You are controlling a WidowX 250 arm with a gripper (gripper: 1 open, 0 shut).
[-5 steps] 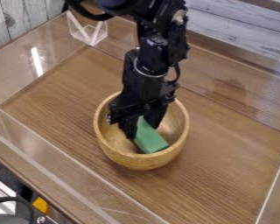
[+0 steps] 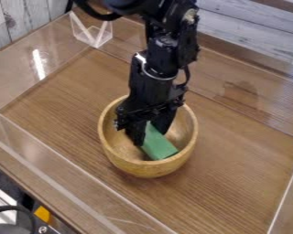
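Note:
My black gripper (image 2: pixel 144 126) reaches down into a round wooden bowl (image 2: pixel 120 157) in the middle of the table. At its fingertips lies a green block (image 2: pixel 159 143) on the bowl's floor, partly hidden by the fingers. The gripper appears closed on the upper end of the block, though the contact is hard to make out.
Bare wooden table (image 2: pixel 234 169) surrounds the bowl, with free room right and left. A clear plastic container (image 2: pixel 92 31) stands at the back left. Whitish rails edge the table at the front left and right.
The gripper has shifted very slightly over the bowl; the green block stays at about the same place inside it.

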